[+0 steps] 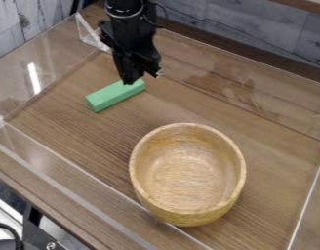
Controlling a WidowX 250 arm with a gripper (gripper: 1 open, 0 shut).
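A black gripper (129,72) hangs at the top centre of the camera view, just above and behind a green block (114,95). Its fingertips look close together, with nothing seen between them. The green block lies flat and slanted on the wooden table, left of centre. A large pale tan bowl (189,210) sits at the lower middle, empty.
The wooden table (264,107) is clear on the right and around the green block. A rim runs along the back at the top right. Cables lie outside the table at the left.
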